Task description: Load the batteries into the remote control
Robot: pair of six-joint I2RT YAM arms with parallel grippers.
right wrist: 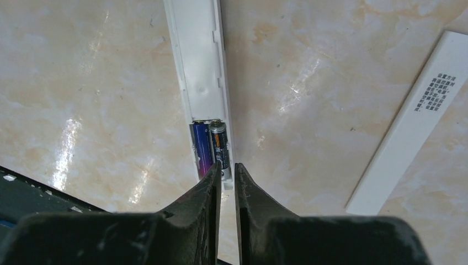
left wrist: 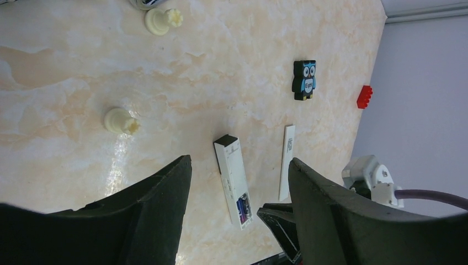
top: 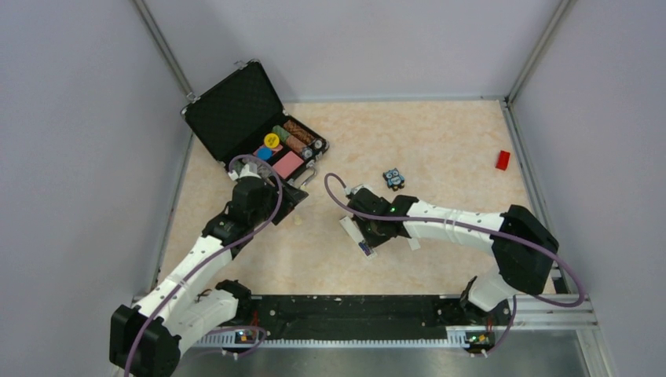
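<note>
The white remote control (right wrist: pixel 198 61) lies on the table with its battery compartment facing up. Side by side in the compartment are a purple-blue battery (right wrist: pixel 202 144) and a black-and-silver battery (right wrist: pixel 219 144), the lower ends partly hidden by a fingertip. My right gripper hovers over the compartment's lower end, its fingers apart by a narrow gap with nothing held. The white cover (right wrist: pixel 411 121) rests on the table to the right of the remote. Up and to the left of the remote, my left gripper hangs wide open and empty.
An open black case (top: pixel 236 110) with chips and cards stands at the back left. Two cream chess pieces (left wrist: pixel 118 120) are on the table near it. Beyond the remote sit an owl block (top: pixel 393 179) and a red brick (top: pixel 503 160). Far table space is otherwise clear.
</note>
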